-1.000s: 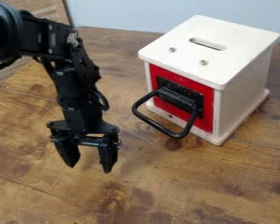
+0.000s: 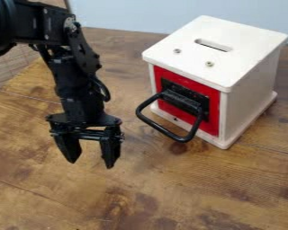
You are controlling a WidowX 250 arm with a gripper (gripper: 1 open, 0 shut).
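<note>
A white wooden box (image 2: 251, 72) with a red front panel (image 2: 169, 82) stands at the right, a slot and two screws on its top. A black handle (image 2: 158, 128) juts from the panel toward the front left. The black gripper (image 2: 91, 151) hangs open at the left, fingertips down, left of the handle and apart from it, with nothing between its fingers.
The wooden tabletop (image 2: 171, 198) is clear in the front and right foreground. A pale wall runs behind it.
The arm and gripper have shifted slightly over the last second, a little upward and very slightly to the left. The box and handle have not moved.
</note>
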